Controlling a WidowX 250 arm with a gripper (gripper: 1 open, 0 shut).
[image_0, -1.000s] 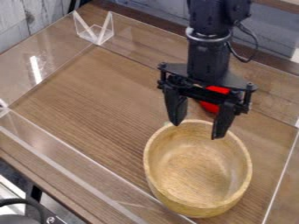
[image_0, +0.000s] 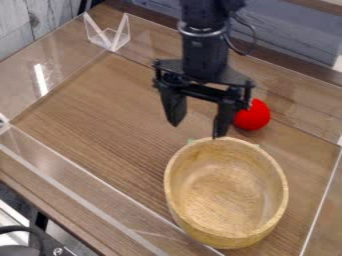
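Observation:
The dark robot gripper (image_0: 201, 104) hangs from the arm over the middle of the table, its fingers spread open. A red round object (image_0: 253, 114) sits just right of the gripper, partly behind its right side. A large pale wooden bowl (image_0: 225, 226) stands in front, below the gripper. A small light green piece, partly hidden, shows at the bowl's far rim.
The wooden table (image_0: 87, 135) is clear on the left. A clear plastic V-shaped piece (image_0: 104, 36) stands at the back left. The table's raised edges run along the left and back.
The gripper has moved up and to the left, uncovering more of the red object. The bowl stays where it was.

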